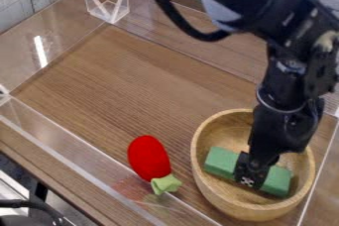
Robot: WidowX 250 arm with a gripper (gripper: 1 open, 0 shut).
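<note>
My dark gripper [259,151] is low over the wooden bowl [225,198] at the bottom right, its fingertips down at a green block [275,180] that lies inside. The fingers stand open around the upper part of the block; whether they touch it is unclear.
A red object with a pale green end [149,158] lies left of the bowl. A clear, V-shaped plastic piece [106,2] stands at the upper left. The wooden table's middle and left are otherwise clear. A dark cable runs at the bottom left corner.
</note>
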